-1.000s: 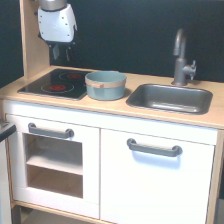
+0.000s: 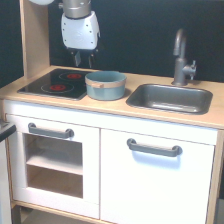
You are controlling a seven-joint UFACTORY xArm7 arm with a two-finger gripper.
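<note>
A blue-grey pot (image 2: 105, 87) stands upright on the wooden countertop, between the black stovetop and the sink. My gripper (image 2: 84, 61) hangs at the top left under the white hand (image 2: 80, 32), in front of the dark back wall. It appears above the stovetop and to the upper left of the pot, apart from it in the picture. Its dark fingers are small and blend into the wall, so their opening is unclear. No object can be made out between them.
The black stovetop (image 2: 57, 83) shows two red rings. At the right are an empty grey sink (image 2: 170, 98) and a tall faucet (image 2: 180, 58). Below stand a white cupboard door (image 2: 150, 185) with a dark handle (image 2: 154, 147) and an open compartment with a shelf (image 2: 55, 160).
My hand has moved to the right and slightly down, closer to the pot in the picture. The pot and the kitchen unit look unchanged.
</note>
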